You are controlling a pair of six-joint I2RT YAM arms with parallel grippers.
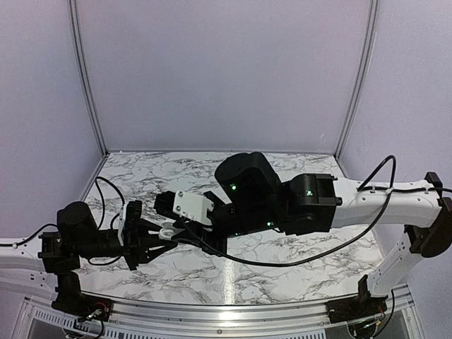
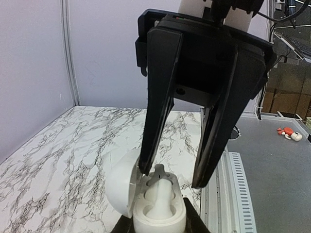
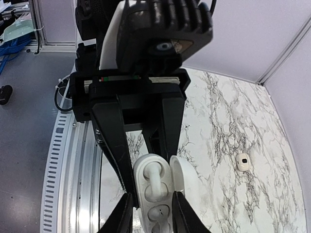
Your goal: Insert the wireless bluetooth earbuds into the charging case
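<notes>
The white charging case (image 2: 160,221) is clasped in my left gripper, its lid (image 2: 120,187) swung open to one side. One white earbud (image 3: 155,183) lies in the case, its stem showing; how deep it sits I cannot tell. A round hollow (image 3: 158,212) beside it looks empty. My right gripper is open just over the case, with a gap between its fingers and no earbud held there. From the top, the two grippers meet at the left front, where only a bit of white case (image 1: 168,232) shows.
A small white rounded piece (image 3: 243,162) with a dark spot lies on the marble-patterned table (image 1: 304,272). The metal rail (image 1: 229,316) runs along the front edge. Red and white items (image 2: 289,134) sit off the table. Most of the tabletop is clear.
</notes>
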